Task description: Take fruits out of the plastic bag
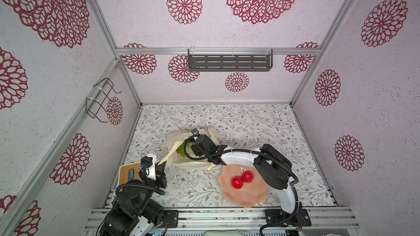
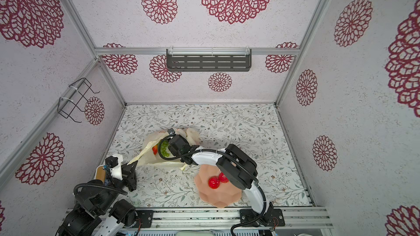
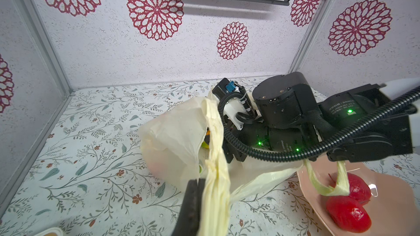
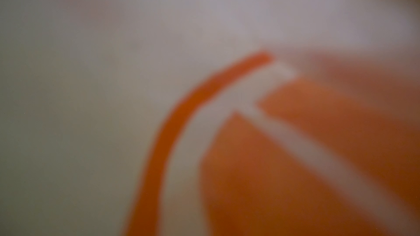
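The cream plastic bag (image 3: 170,135) lies open on the table. Inside it green grapes (image 2: 165,149) and a small red-orange item (image 2: 154,149) show. My left gripper (image 1: 159,162) is shut on the bag's twisted handle (image 3: 216,170), pulled toward the front left. My right gripper (image 1: 194,147) is down in the bag, its fingertips hidden; its wrist view is a blur of pale and orange. Two red fruits (image 1: 237,182) (image 1: 247,176) lie on the pink plate (image 1: 227,194) in front of the bag, to the right.
A wooden board (image 1: 126,172) with a blue item lies at the left beside my left arm. The back and right of the table are otherwise clear. A grey rack hangs on the back wall.
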